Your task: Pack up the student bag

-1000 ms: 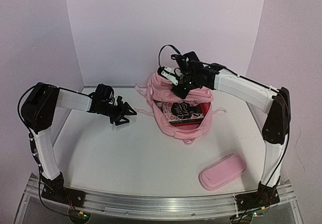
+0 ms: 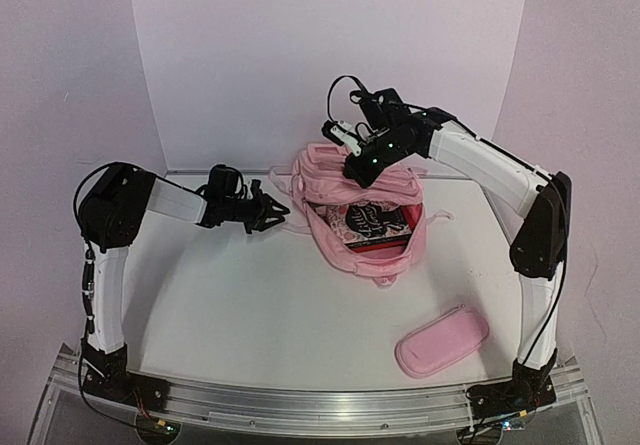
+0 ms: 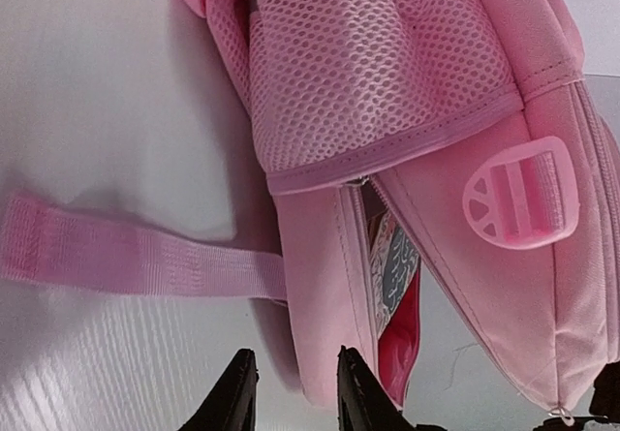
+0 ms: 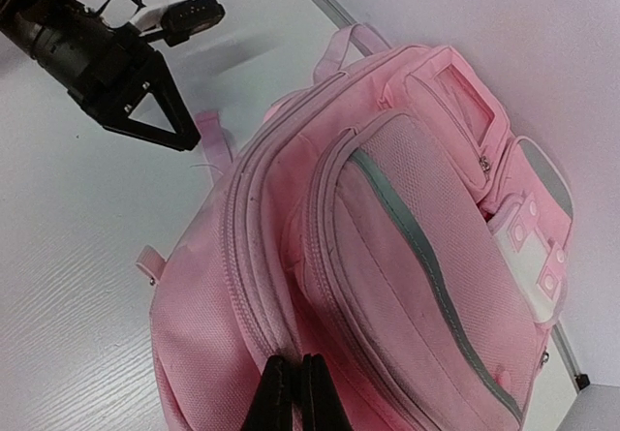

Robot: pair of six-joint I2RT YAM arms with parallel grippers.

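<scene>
The pink backpack (image 2: 345, 255) lies at the back centre of the table with its mouth gaping towards the front. Inside it a dark, patterned book (image 2: 365, 227) with a red edge shows partly. My right gripper is shut on the zippered edge of the bag's upper flap (image 4: 257, 266). To the bag's left, my left gripper (image 2: 274, 214) stands open over a pink strap (image 3: 145, 257); its fingers (image 3: 232, 392) are apart with nothing held. A pink pencil case (image 2: 442, 342) rests at the front right, outside the bag.
The left half and front middle of the white table (image 2: 240, 305) are clear. Walls close in the back and sides. A metal rail (image 2: 310, 397) runs along the front edge.
My left gripper has moved right, towards the bag's side strap. The right gripper has shifted slightly up with the flap, which still covers part of the book.
</scene>
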